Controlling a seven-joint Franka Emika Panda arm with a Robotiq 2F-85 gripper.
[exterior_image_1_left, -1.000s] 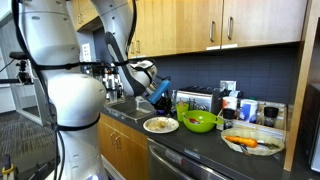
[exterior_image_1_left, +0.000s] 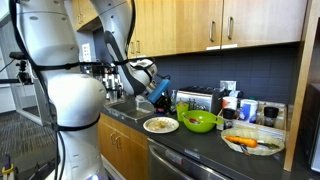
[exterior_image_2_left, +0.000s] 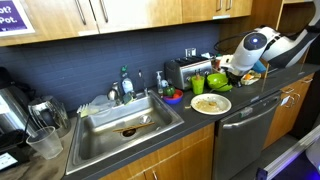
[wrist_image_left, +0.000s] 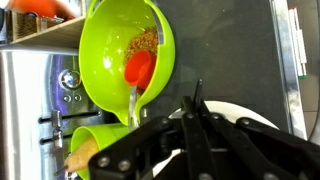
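My black gripper is shut at the bottom of the wrist view, its tips close together; I cannot make out what lies between them. It hangs above the counter near a white plate (wrist_image_left: 240, 112), which the gripper partly hides. Beside it is a green bowl (wrist_image_left: 100, 55) holding reddish-brown bits and a red spoon (wrist_image_left: 140, 68) whose pale handle crosses the rim. In exterior view 1 the plate (exterior_image_1_left: 152, 126) bears yellowish-brown food, with the green bowl (exterior_image_1_left: 203, 125) to its right. The gripper (exterior_image_2_left: 233, 77) appears near the bowl in exterior view 2.
A basket with a carrot and other things (exterior_image_1_left: 262, 145) lies at the right of the counter. A toaster (exterior_image_2_left: 187, 72) stands by the wall, and a sink (exterior_image_2_left: 120, 125) is to the left. A green cup (wrist_image_left: 90, 138) stands close to the bowl.
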